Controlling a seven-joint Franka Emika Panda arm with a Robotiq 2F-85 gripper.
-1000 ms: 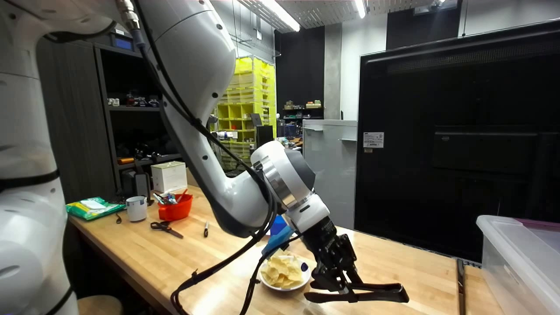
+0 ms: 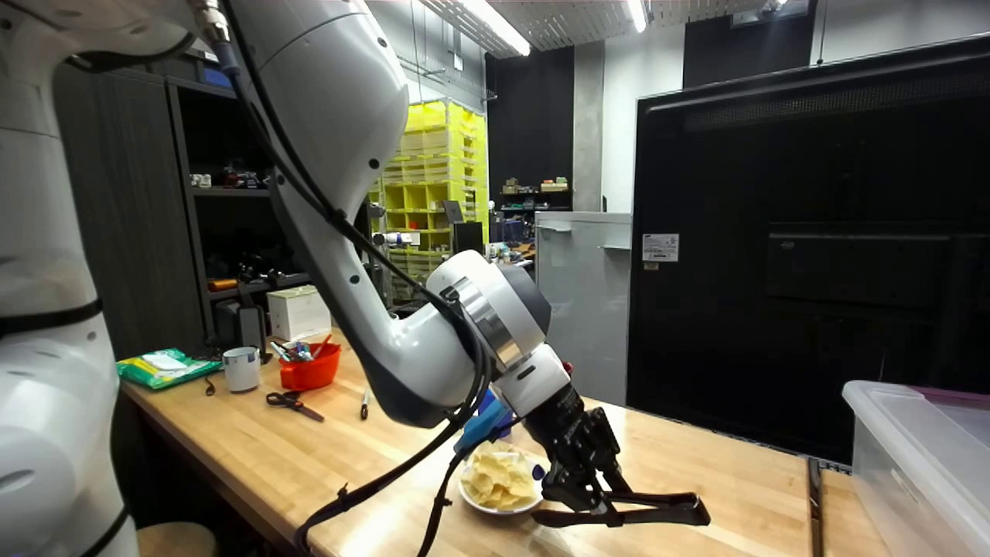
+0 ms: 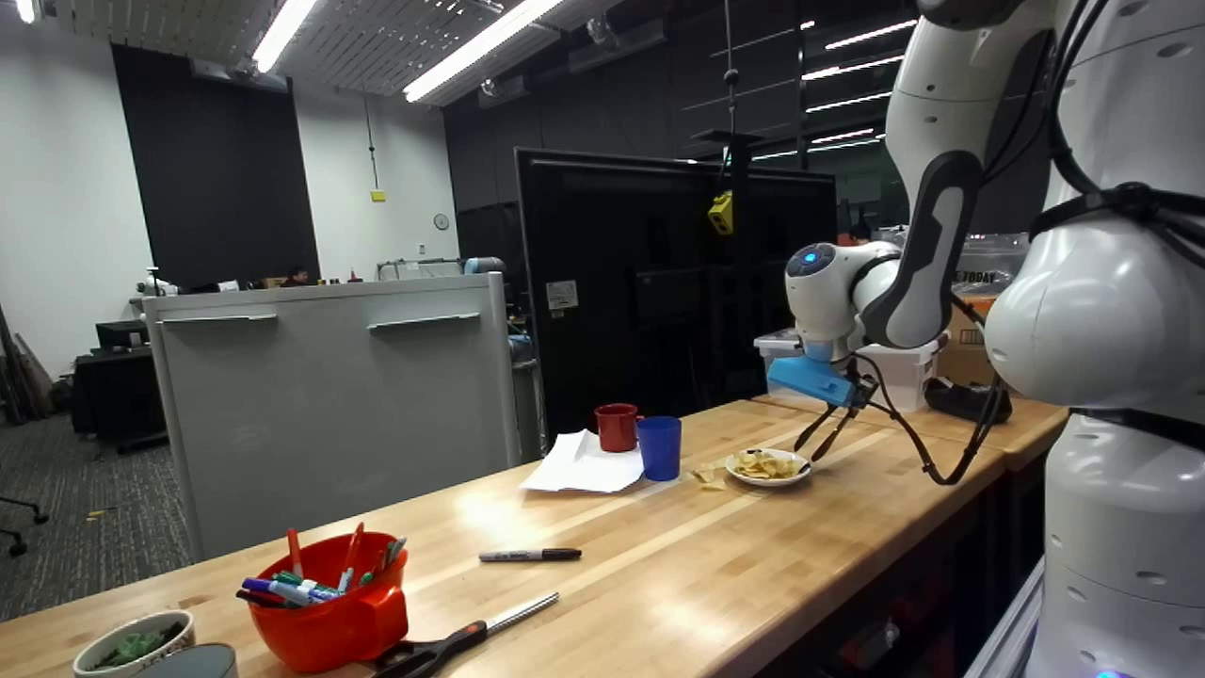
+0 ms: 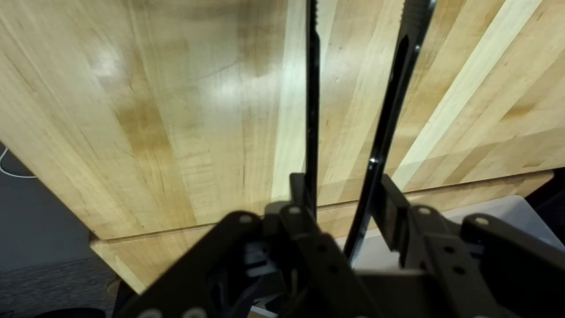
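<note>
A pair of black tongs [image 2: 654, 509] is held in my gripper, whose two fingers close on its arms from either side. In the wrist view the tong arms run up past the top edge and spread apart there, with only bare wood seen between them; their tips are cut off. A white bowl [image 2: 501, 507] of pale chips [image 2: 498, 480] stands on the wooden table, just beside the gripper in exterior view 1. Seen from exterior view 2, several loose chips [image 3: 709, 476] lie next to the bowl.
A blue cup [image 3: 660, 448], a red mug [image 3: 617, 427] and white paper [image 3: 584, 463] stand near the bowl. Farther off are a marker [image 3: 530, 555], scissors [image 3: 457, 640] and a red pen holder [image 3: 339, 633]. A clear bin [image 2: 914, 464] is at the right. The table's middle is free.
In exterior view 1 the arm and the held tongs have shifted slightly left and a little up. The bowl and the other table items have stayed put.
</note>
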